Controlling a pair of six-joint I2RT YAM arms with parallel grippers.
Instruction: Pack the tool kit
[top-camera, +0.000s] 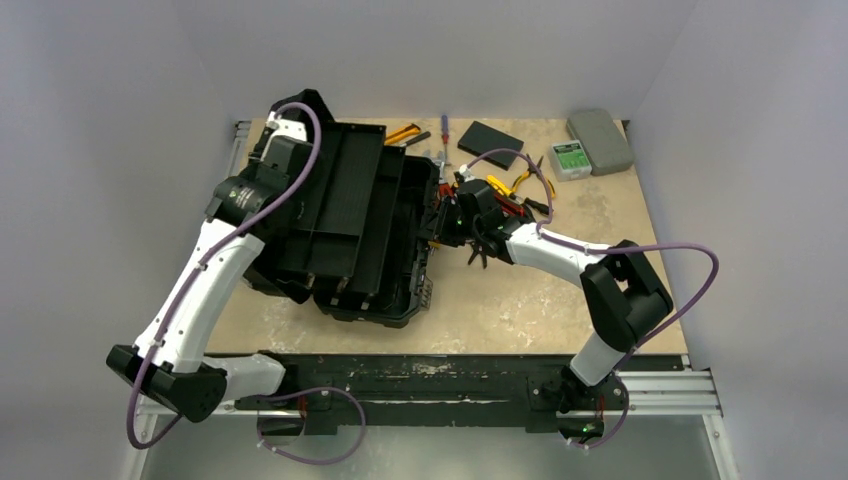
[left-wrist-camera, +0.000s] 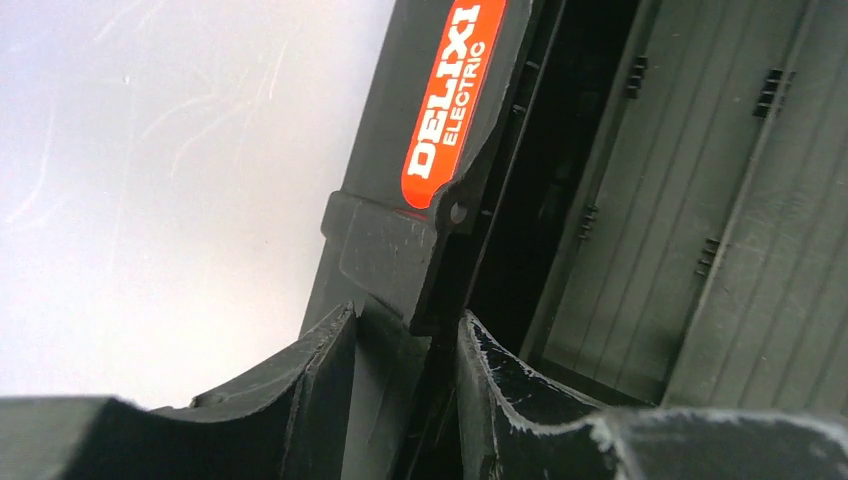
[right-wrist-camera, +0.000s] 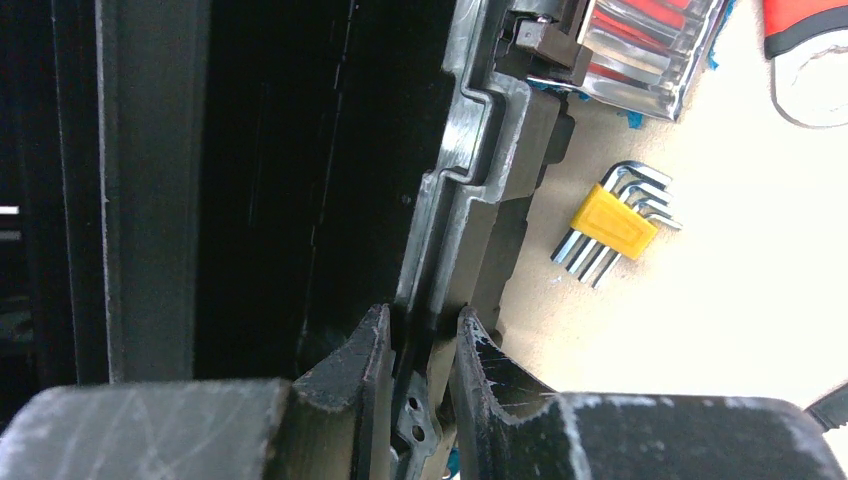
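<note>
The black toolbox (top-camera: 425, 170) stands on the left of the table, its lid swung far back and its stepped trays (top-camera: 345, 190) spread out. My left gripper is shut on the lid edge, just below the orange-red label (left-wrist-camera: 452, 95). In the top view its arm hides part of the lid. My right gripper is shut on the rim of the box (right-wrist-camera: 465, 180) on its right side. Beyond that rim lies a hex key set (right-wrist-camera: 615, 222) in a yellow holder.
Pliers (top-camera: 530, 175), a screwdriver (top-camera: 445, 128), a black case (top-camera: 490, 143), a clear box with a green label (top-camera: 571, 158) and a grey case (top-camera: 600, 140) lie at the back. The front right of the table (top-camera: 510, 315) is bare.
</note>
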